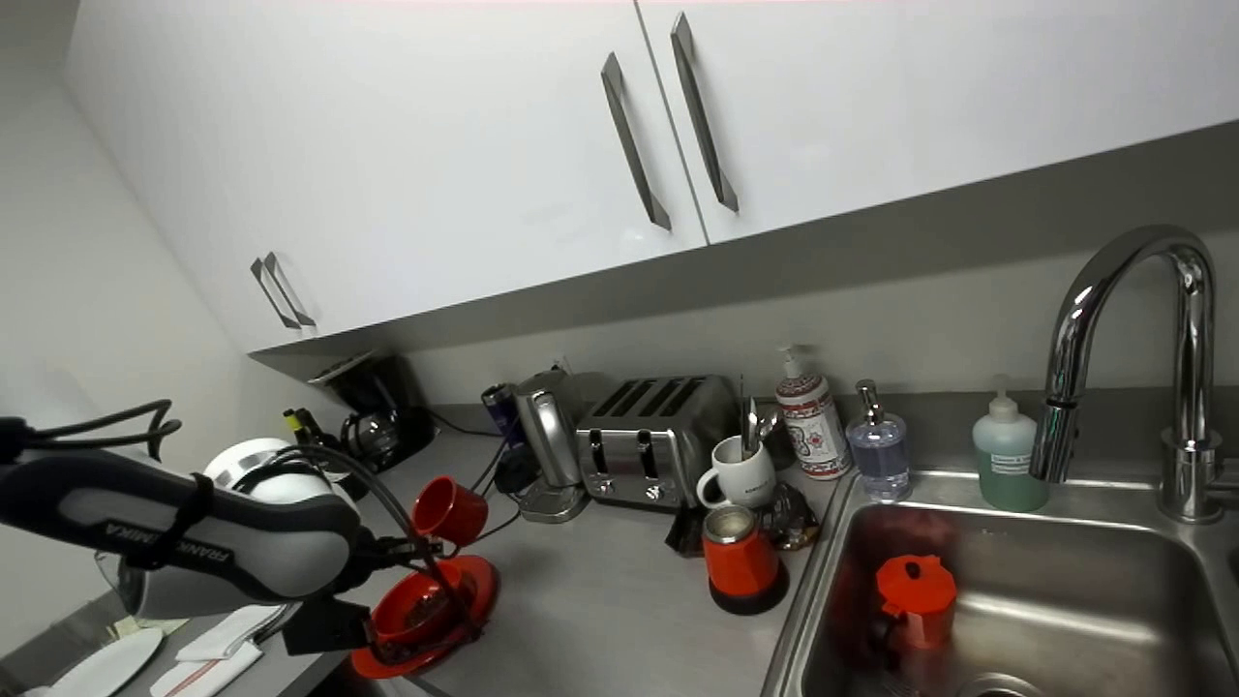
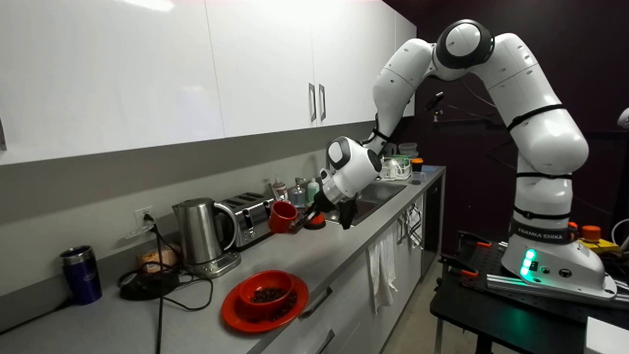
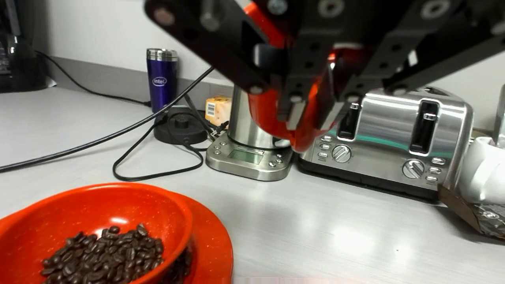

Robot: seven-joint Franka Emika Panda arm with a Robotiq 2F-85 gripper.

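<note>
My gripper is shut on a red mug (image 2: 283, 216), seemingly by its handle. The mug (image 1: 450, 511) hangs in the air, tilted, above the counter; its inside cannot be made out. In the wrist view the dark fingers hide much of the mug (image 3: 265, 113). Below and to the left there, a red speckled bowl (image 3: 118, 201) holds dark coffee beans (image 3: 109, 255). It rests on a red plate (image 3: 215, 246), with more beans beside the bowl. In exterior view 2 the bowl and plate lie nearer that camera than the mug.
Behind the mug stand a steel kettle (image 2: 197, 230) and a toaster (image 1: 650, 447). Loose cords (image 3: 142, 177) cross the counter near a purple tumbler (image 3: 161, 80). A red-and-black canister (image 1: 740, 563) stands by the sink (image 1: 1045, 581). Open counter lies between plate and toaster.
</note>
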